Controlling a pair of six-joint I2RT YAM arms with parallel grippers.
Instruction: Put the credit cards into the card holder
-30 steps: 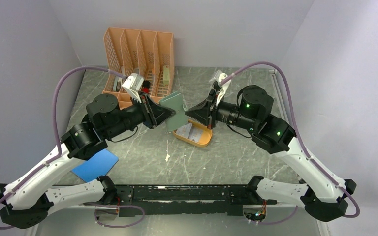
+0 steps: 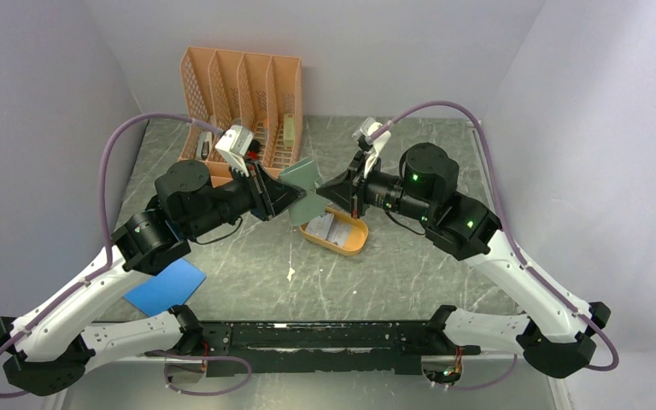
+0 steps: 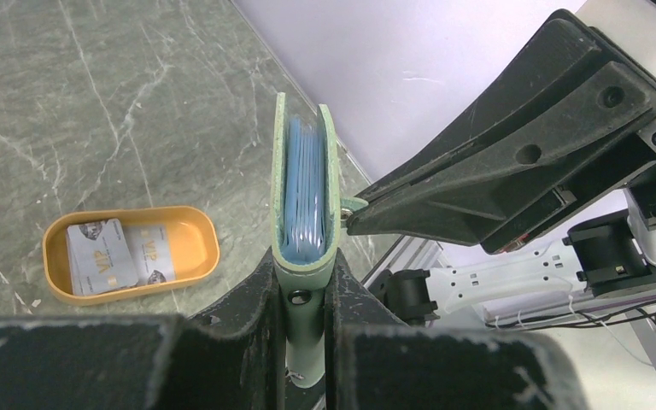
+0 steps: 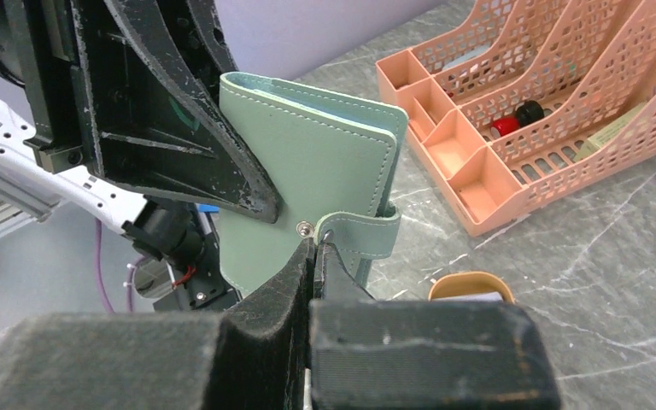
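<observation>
A mint-green card holder (image 4: 307, 145) hangs above the table, with my left gripper shut on its lower part. Its mouth faces up in the left wrist view, showing the edges of bluish clear sleeves (image 3: 305, 192). My right gripper is shut, its tips at the free end of the holder's small snap strap (image 4: 363, 232); whether that end sits between the tips cannot be made out. The strap sticks out, unfastened, beside a metal snap (image 4: 305, 229). Below, a white card (image 3: 100, 256) partly overlaps a greyish one (image 3: 155, 248) in a yellow-orange tray (image 3: 208, 242).
An orange divided rack (image 2: 287, 73) stands at the back left, holding small items. A blue mat (image 2: 166, 286) lies at the front left. The marble table is clear to the right and front of the tray.
My right gripper has moved left, up against the card holder's strap side. The left arm and the holder have barely shifted. The tray and its cards have stayed put.
</observation>
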